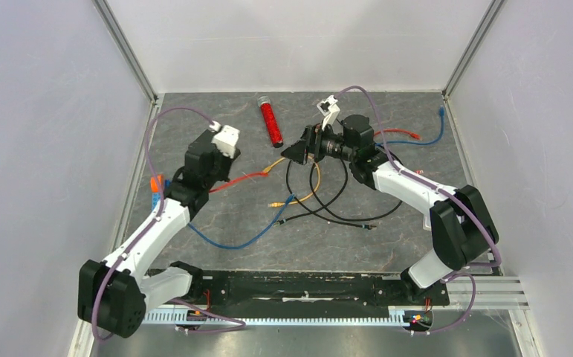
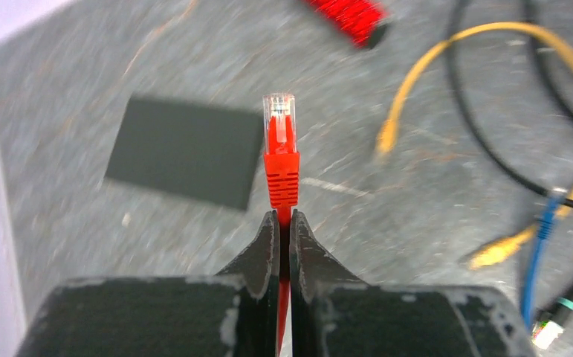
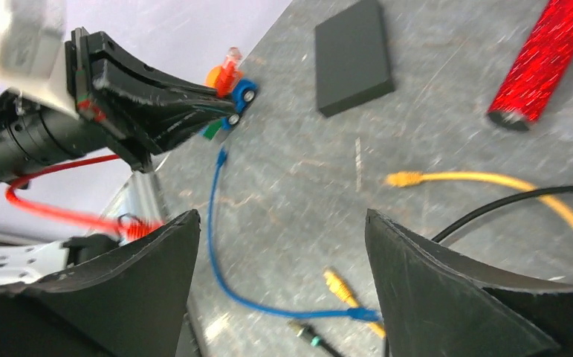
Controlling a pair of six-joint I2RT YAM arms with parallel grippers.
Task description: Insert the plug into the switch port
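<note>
My left gripper is shut on the red cable, whose plug (image 2: pixel 281 134) points up clear of the fingers, with a clear tip; in the top view this gripper hovers over the left half of the mat. My right gripper is open at the middle right, nothing visibly held between its fingers, loose cables below it. I cannot make out a switch port; a dark flat rectangular block (image 3: pixel 354 56) lies on the floor at the back left.
A red cylinder (image 1: pixel 270 121) lies at the back middle. Yellow (image 3: pixel 476 175), blue (image 1: pixel 231 246) and black (image 1: pixel 346 222) cables spread over the middle. A toy (image 1: pixel 155 195) sits at the left edge.
</note>
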